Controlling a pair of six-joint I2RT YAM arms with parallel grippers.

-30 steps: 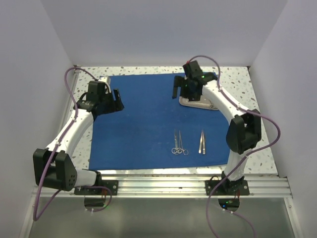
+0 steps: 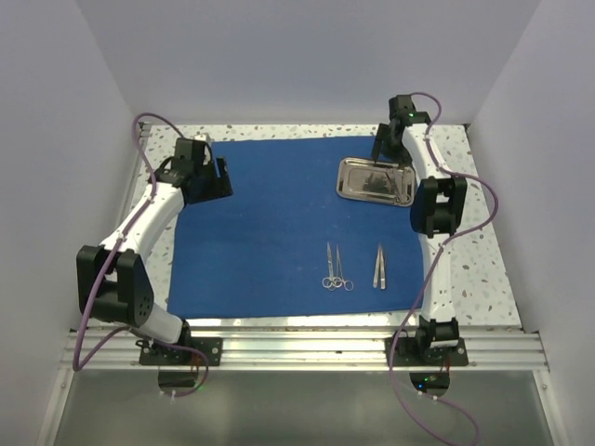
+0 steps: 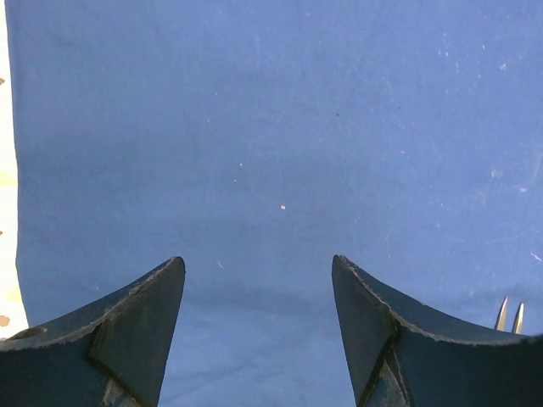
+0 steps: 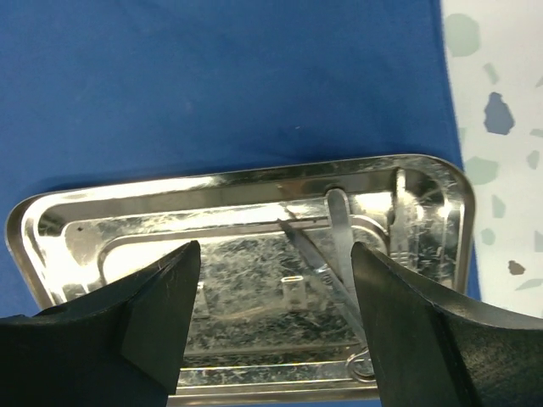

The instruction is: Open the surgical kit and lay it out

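A shiny metal tray lies at the back right of the blue cloth; inside it are several slim instruments, among them a scalpel-like tool and a flat handle. Over the tray's back part hovers my right gripper, part open and with nothing held. Its fingers hide some of the tray. Towards the front of the cloth lie scissors-like clamps side by side, and tweezers to their right. My left gripper hangs over bare cloth at the back left, fingers apart and empty.
Speckled white table borders the cloth. The cloth's left and middle are bare. Purple cables loop along both arms. Walls stand at the back and sides.
My right gripper has travelled to the right, from the tray's left side to above its back right. The left arm has shifted slightly. The laid-out tools have stayed put.
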